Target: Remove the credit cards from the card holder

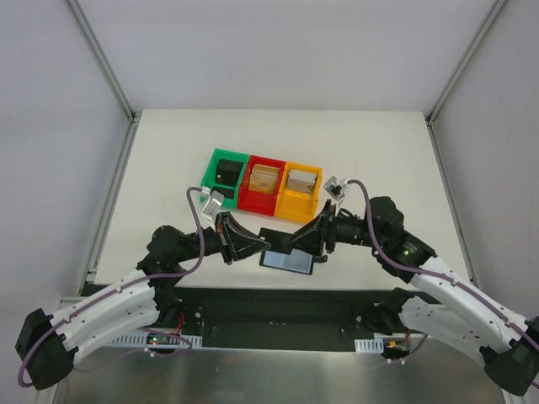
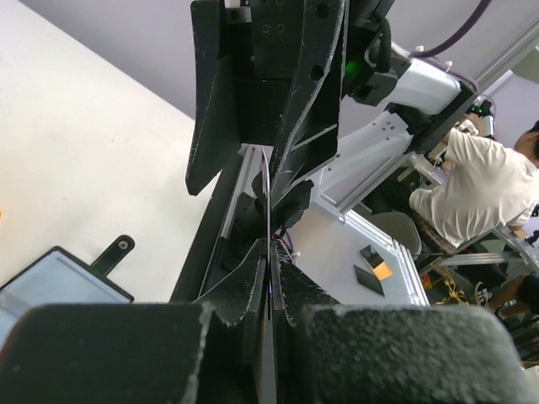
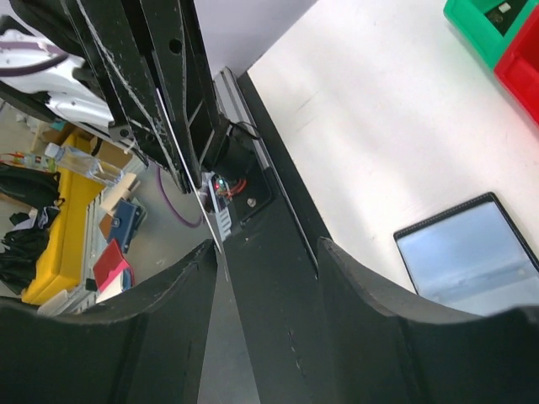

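Note:
A thin dark card (image 1: pixel 276 241) hangs between my two grippers, above the card holder (image 1: pixel 287 260) on the table. My left gripper (image 1: pixel 264 246) is shut on the card's left end. The left wrist view shows the card (image 2: pixel 267 198) edge-on, as a thin line rising from the closed fingertips. My right gripper (image 1: pixel 296 242) stands at the card's other end. Its fingers are apart in the right wrist view, with the card edge (image 3: pixel 199 198) by the left one. The card holder (image 3: pixel 472 252) has a pale clear window and black border; its snap tab (image 2: pixel 112 255) sticks out.
Behind the holder stand a green bin (image 1: pixel 207 187) with dark items, a red bin (image 1: pixel 255 201) and a yellow bin (image 1: pixel 295 209) with boxes. The table's front edge (image 1: pixel 194 289) is close to the holder. Bare tabletop (image 1: pixel 379 160) lies at the right and back.

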